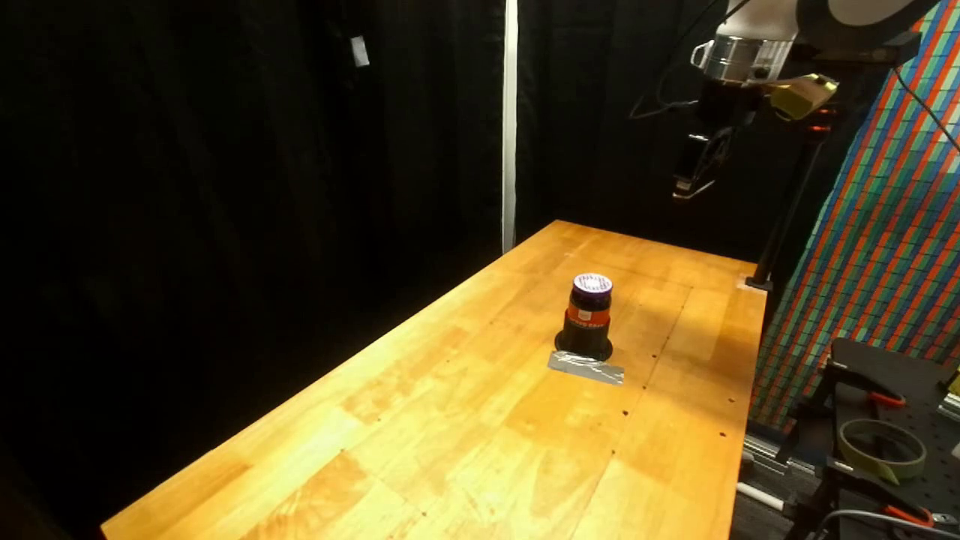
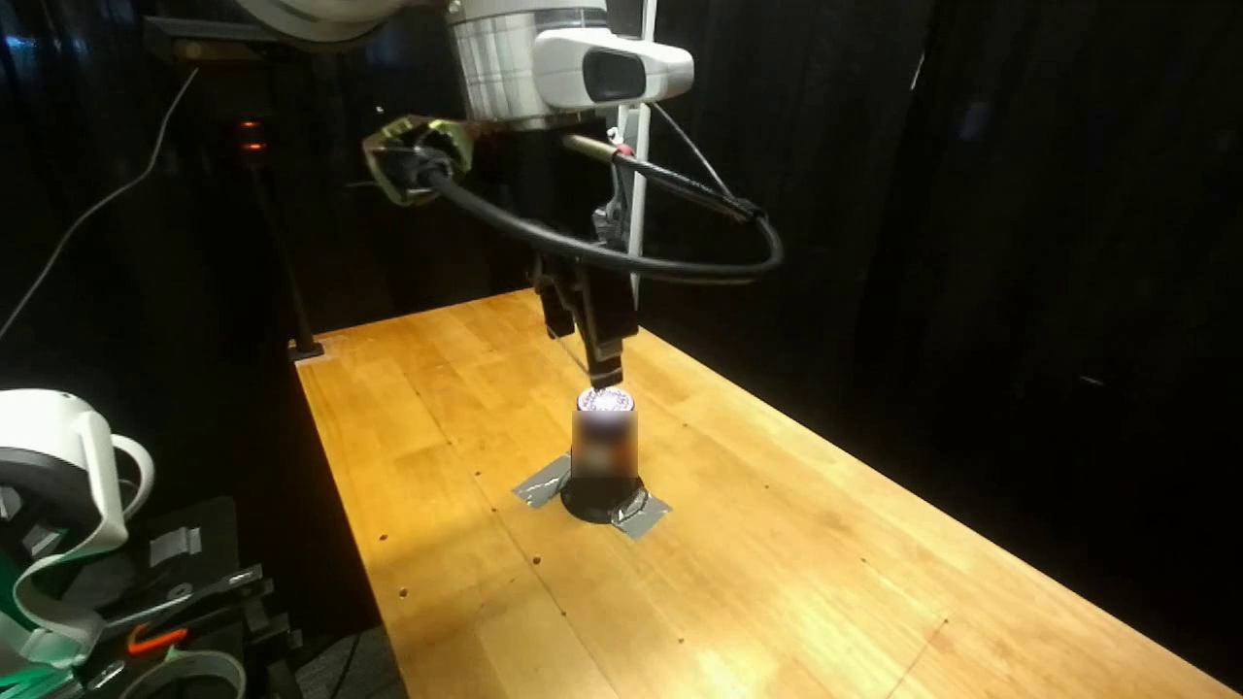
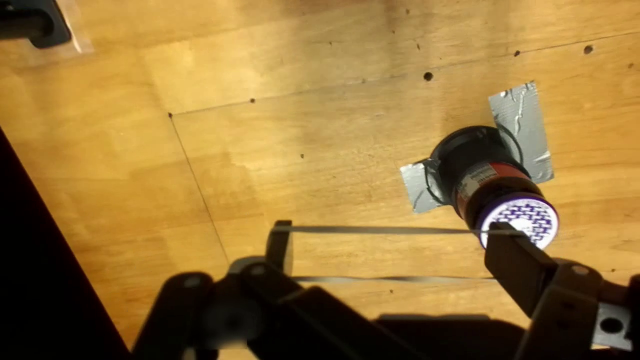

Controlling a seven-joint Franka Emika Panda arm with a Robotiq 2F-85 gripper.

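A dark jar (image 1: 587, 313) with a white-and-purple patterned lid (image 1: 593, 283) stands upright in a black round holder (image 1: 584, 339) on the wooden table. Grey tape strips hold the holder's base down. My gripper (image 1: 694, 190) hangs in the air, higher than the jar and toward the table's far end. In the wrist view the gripper is open, its fingers wide apart with thin bands stretched between them and the table and jar in view below. One fingertip overlaps the lid (image 3: 523, 217) there, but in exterior view 1 the two are well apart.
Bare wooden table (image 1: 432, 432) surrounds the holder. A black post (image 1: 760, 283) is fixed at the far right corner. Beside the table, a dark cart carries a tape roll (image 1: 882, 448) and clamps. A cable (image 2: 653, 270) loops out from the wrist.
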